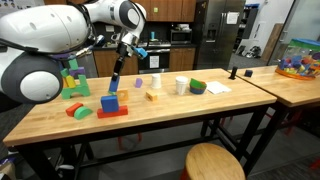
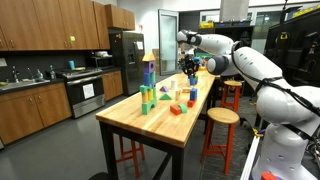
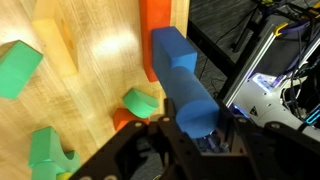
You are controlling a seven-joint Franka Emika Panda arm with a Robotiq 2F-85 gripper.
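In the wrist view a blue cylinder (image 3: 194, 104) is seen nearly end-on, with my gripper shut on it. Right by it is a blue block (image 3: 172, 48), which overlaps the red block (image 3: 156, 20) in this view. From the first exterior side, the blue block (image 1: 109, 103) sits on the red block (image 1: 113, 113), and my gripper (image 1: 115, 82) is close above. Whether the cylinder touches the blue block cannot be told. In the second exterior view my gripper (image 2: 191, 80) is small and distant.
A stacked block structure (image 1: 74, 82) stands at the table's left. A green and red piece (image 1: 82, 113) lies near the front edge. White cups (image 1: 181, 85), a green bowl (image 1: 198, 87) and a yellow block (image 1: 152, 95) are to the right. The table's right part is mostly clear.
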